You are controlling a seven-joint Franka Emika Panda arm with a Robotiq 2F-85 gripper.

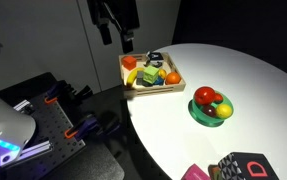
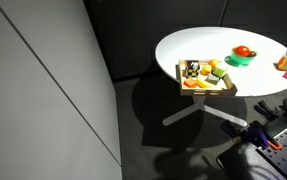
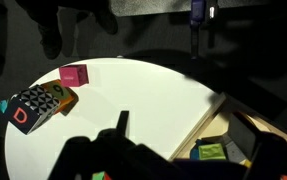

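My gripper (image 1: 116, 40) hangs high above the near left side of the white table, open, with nothing between its fingers. Its two dark fingers also show at the bottom of the wrist view, spread wide. Below and beyond it in exterior view 1 lies a shallow wooden tray (image 1: 169, 87) holding several small things. Among them are an orange-red block (image 1: 129, 63), a yellow banana shape (image 1: 132, 76), a green block (image 1: 151, 74) and an orange ball (image 1: 173, 78). A green bowl (image 1: 195, 112) beside the tray holds red and yellow fruit (image 1: 204, 95).
A black patterned box (image 1: 245, 167) and a pink block (image 1: 195, 173) stand near the table's front right edge, with orange blocks (image 2: 284, 62) by them. Between these and the tray the white tabletop (image 1: 168, 135) is bare except for the green bowl of fruit.
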